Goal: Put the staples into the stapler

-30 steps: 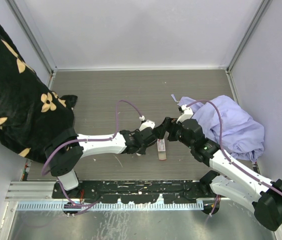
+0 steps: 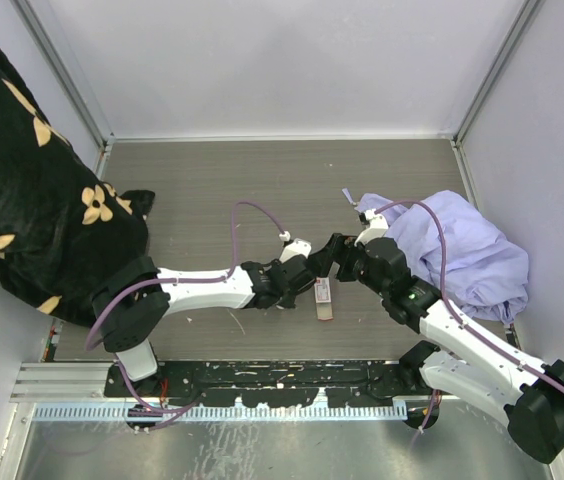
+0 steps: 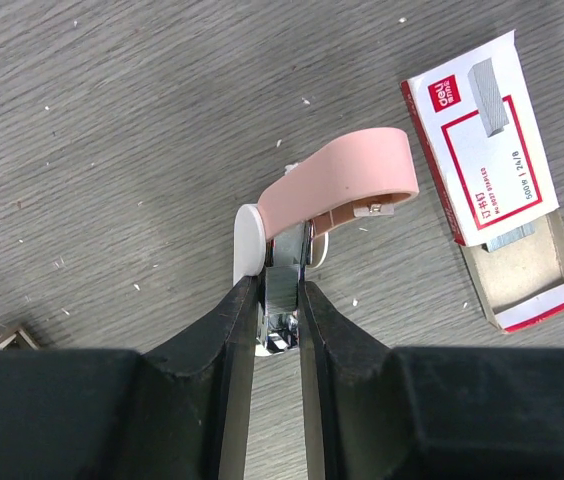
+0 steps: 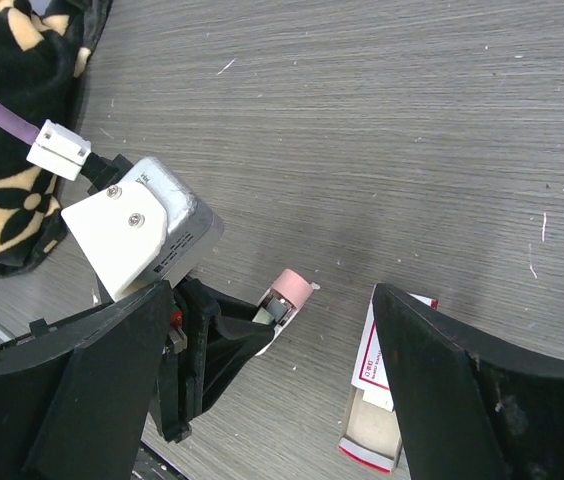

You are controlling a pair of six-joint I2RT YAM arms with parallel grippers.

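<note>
The pink and white stapler [image 3: 347, 175] lies on the table with its top swung up and its metal channel bared, in the left wrist view. A short grey strip of staples [image 3: 282, 288] sits at that channel, between the narrowly parted fingertips of my left gripper. Whether the fingers still press on the strip, I cannot tell. In the right wrist view, my right gripper is wide open and empty above the table, with the stapler's pink end [image 4: 292, 287] seen beyond the gap. From the top, the left arm mostly covers the stapler.
Right of the stapler lies the partly slid-out staple box [image 3: 487, 145], with a loose strip [image 3: 488, 97] on top and more staples showing in its tray [image 3: 517, 272]. A lilac cloth [image 2: 462, 250] lies at the right, a dark flowered blanket [image 2: 52, 180] at the left. The table's back is clear.
The left arm has shifted very slightly over the stapler. My right arm and the staple box have stayed in place.
</note>
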